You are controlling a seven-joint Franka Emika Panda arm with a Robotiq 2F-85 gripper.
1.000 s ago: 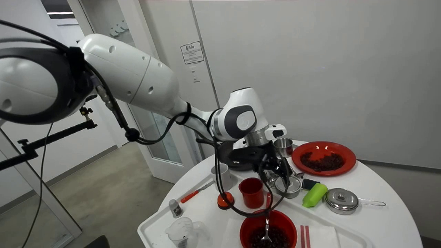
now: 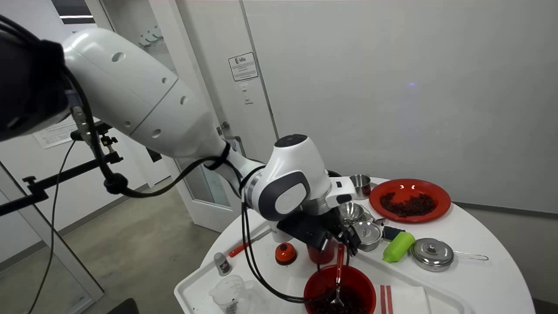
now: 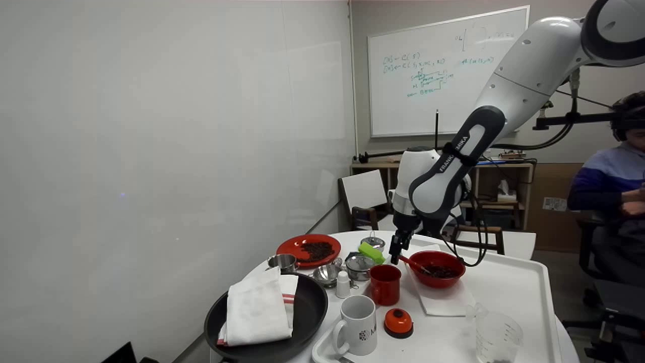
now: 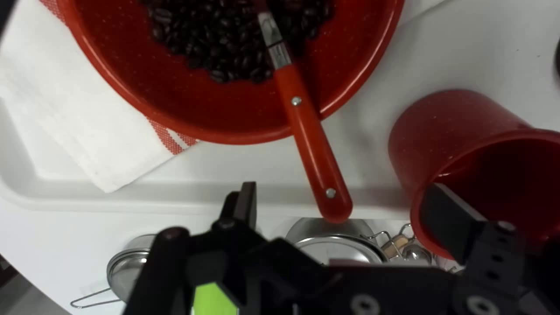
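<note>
In the wrist view a red bowl (image 4: 220, 113) holds dark beans (image 4: 210, 42). A spoon with a red handle (image 4: 309, 136) leans in it, the handle reaching out over the rim. My gripper is open, one finger (image 4: 245, 204) left of the handle's end and the other (image 4: 454, 220) to the right, overlapping the mouth of a red mug (image 4: 462, 126) in this view. The handle's tip shows in the gap between them, and neither finger touches it. Exterior view 2 has the gripper (image 3: 396, 247) just above the handle, beside the bowl (image 3: 438, 272).
The red mug (image 3: 385, 285) stands close beside the bowl, with an orange-topped timer (image 3: 398, 321) and a white mug (image 3: 357, 326) nearby. Metal pots and a green bottle (image 2: 398, 247) lie beyond the tray's edge. A red plate (image 2: 442, 201) with beans sits farther back.
The arm has come down and nearer the camera, lowering the gripper toward the spoon handle and red mug. The bowl, the spoon and the other tabletop things look unmoved.
</note>
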